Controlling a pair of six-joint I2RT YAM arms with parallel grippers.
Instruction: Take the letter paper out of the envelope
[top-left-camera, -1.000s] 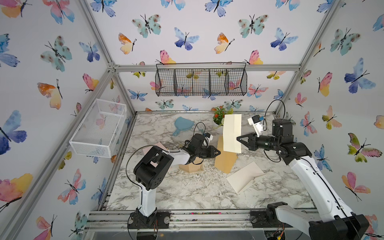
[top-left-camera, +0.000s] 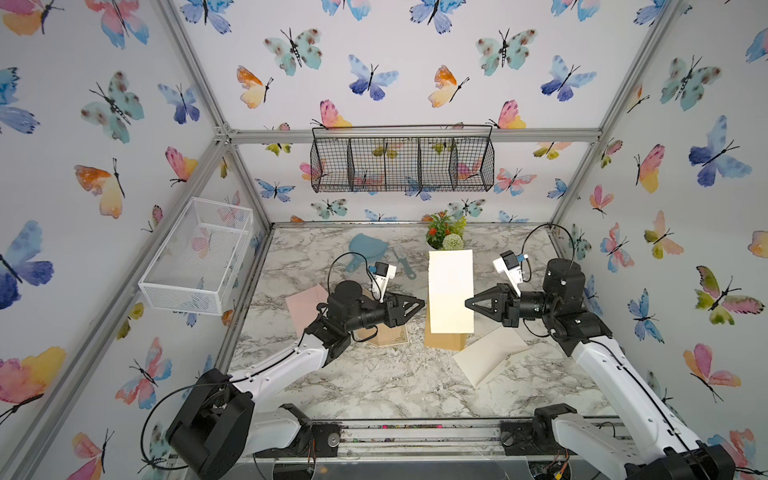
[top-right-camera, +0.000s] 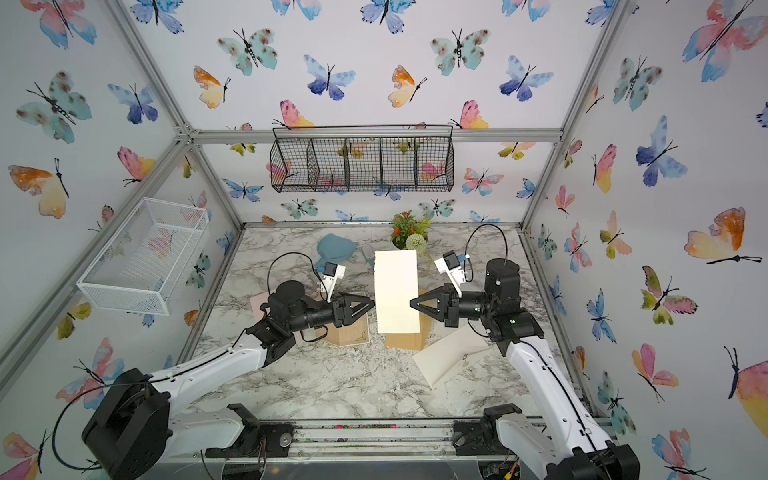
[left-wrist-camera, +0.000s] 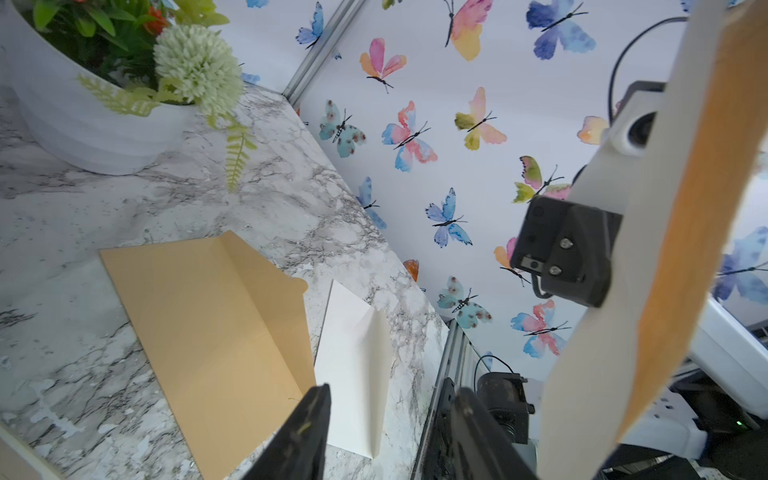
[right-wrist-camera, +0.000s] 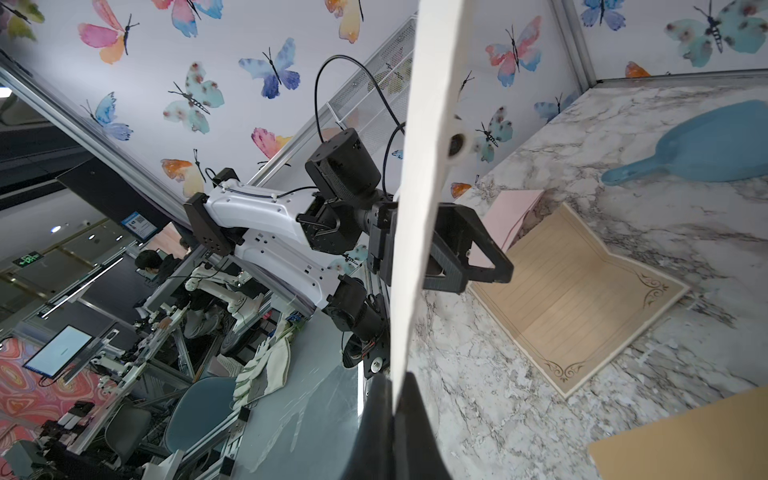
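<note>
A tall cream letter paper (top-left-camera: 451, 292) hangs upright in the air, its lower part shut between the fingers of my right gripper. The tan envelope (top-left-camera: 445, 342) lies on the table beneath, partly covered by the paper in the top views; the left wrist view shows most of it, the envelope (left-wrist-camera: 212, 344) with its flap lifted on one side. My left gripper is open and empty, raised on the left of the paper and apart from it. In the right wrist view the paper (right-wrist-camera: 424, 184) appears nearly edge-on.
A white envelope (top-left-camera: 492, 357) lies front right. A patterned beige sheet (right-wrist-camera: 580, 300) and a pink one (top-left-camera: 308, 304) lie to the left. At the back stand a flower pot (left-wrist-camera: 104, 132) and a blue scoop (top-left-camera: 366, 246). The front table is otherwise clear.
The letter paper and right gripper have moved left and towards the front. My left gripper has backed from the envelope and risen, its arm swinging out left. The envelope has settled flat on the table.
</note>
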